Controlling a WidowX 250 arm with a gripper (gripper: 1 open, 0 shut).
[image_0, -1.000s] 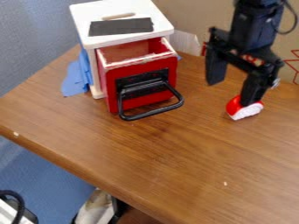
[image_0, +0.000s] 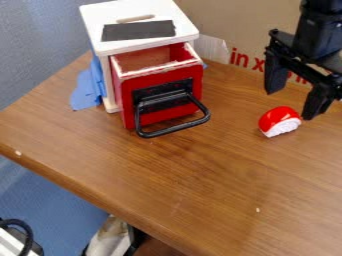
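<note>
My gripper (image_0: 297, 88) hangs at the upper right, open, its two black fingers apart with nothing seen between them. Below it a red and white object (image_0: 279, 122) lies on the wooden table (image_0: 160, 180). At the upper left stands a white toy cabinet (image_0: 152, 80) with a dark panel on its top; its red drawer with a black handle is pulled open.
A blue cloth (image_0: 84, 91) lies left of the cabinet. A cardboard backdrop (image_0: 234, 25) stands behind. The middle and front of the table are clear; the table's left edge drops to a blue floor.
Over the last second my gripper has moved right and up, away from the cabinet and above the red and white object. The cabinet and the object look unmoved.
</note>
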